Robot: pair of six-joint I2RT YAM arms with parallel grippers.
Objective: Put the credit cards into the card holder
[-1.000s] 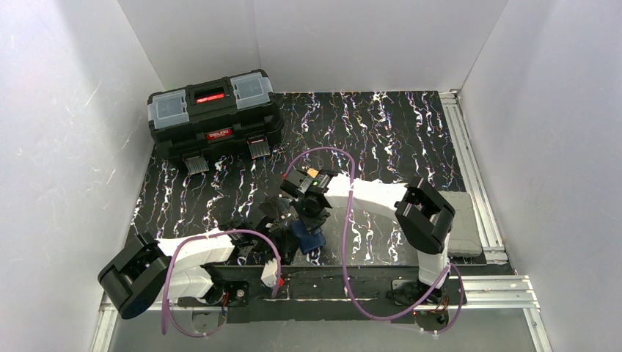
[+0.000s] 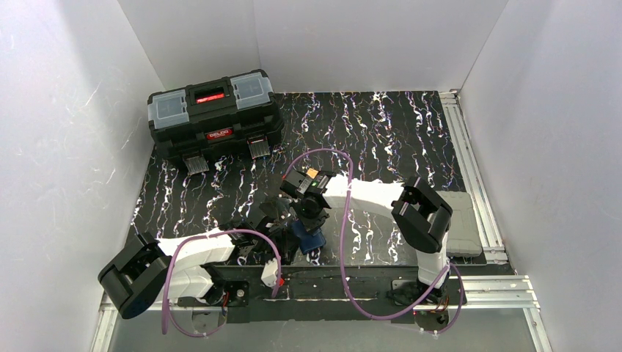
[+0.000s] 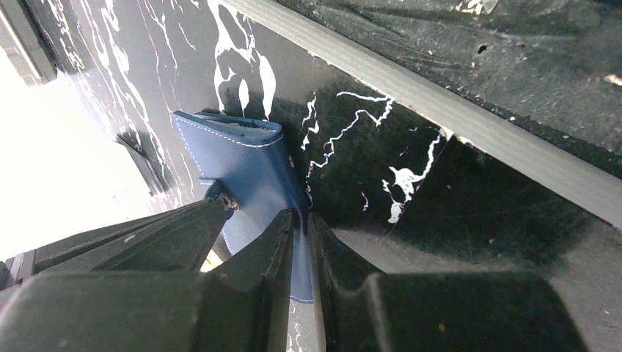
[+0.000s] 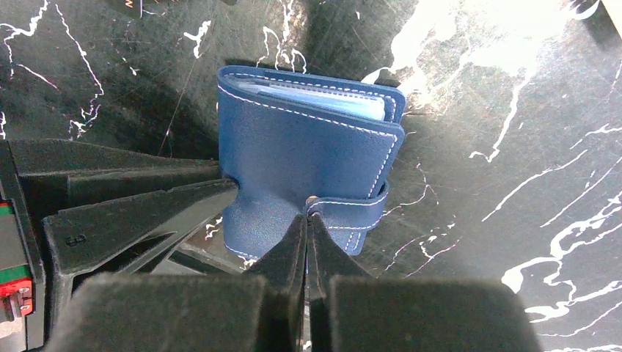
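Note:
The blue card holder (image 4: 286, 147) lies folded shut on the table, with pale, translucent sleeves showing at its open edge. Its strap (image 4: 352, 213) is folded over the front. My left gripper is shut on the holder's spine edge. The closed tips of my right gripper press at the strap's end, by the snap, with nothing visible between them. From above, only part of the card holder (image 2: 314, 242) shows below the right hand. No loose credit card can be made out, and whether the snap is fastened is unclear.
A black toolbox (image 2: 216, 117) stands at the back left. A flat grey pad (image 2: 462, 224) lies at the right edge. The table's metal front rail (image 3: 440, 99) runs close to the holder. Behind the arms, the back right of the table is clear.
Over the last second the right arm has shifted very slightly to the left in the top view. The left arm and the holder look still.

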